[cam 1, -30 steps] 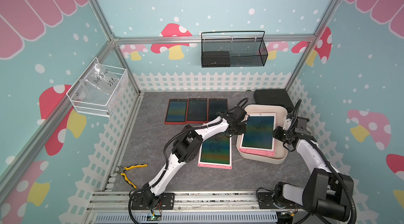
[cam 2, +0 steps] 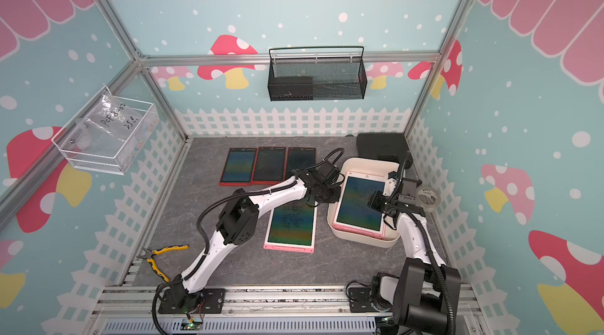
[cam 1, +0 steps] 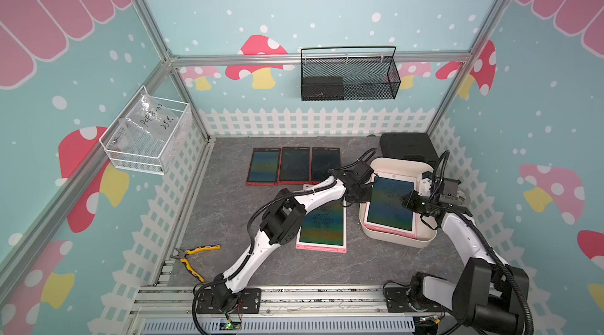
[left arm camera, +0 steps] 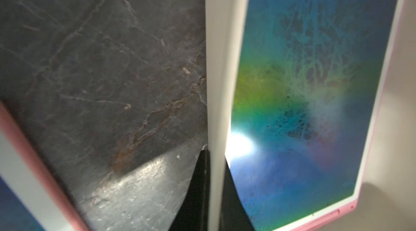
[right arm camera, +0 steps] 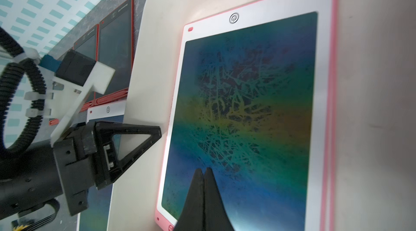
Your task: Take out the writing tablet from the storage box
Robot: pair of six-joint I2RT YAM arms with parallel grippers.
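Note:
The pink-rimmed writing tablet (right arm camera: 242,113) lies face up inside the cream storage box (cam 1: 397,241). Another pink edge runs along its right side, as of a second tablet under it. My right gripper is shut with nothing between its fingers; its tips are over the tablet's screen, inward of the right edge. In the left wrist view, my left gripper has a finger on each side of the box's left wall (left arm camera: 223,57) and is shut on it. The tablet's screen (left arm camera: 312,100) shows just right of that wall.
A pink tablet (cam 1: 322,228) lies on the table left of the box. Several red-edged tablets (cam 1: 294,165) lie in a row at the back. Pliers (cam 1: 196,259) lie front left, a black case (cam 1: 407,146) behind the box. Table left of centre is otherwise bare.
The right gripper's fingers were at the tablet's right edge; now they are shut over its screen. My right gripper missed the tablet as it closed, and the tablet is still in the storage box. The box and tablet shifted right, and the left gripper moved slightly right with the wall.

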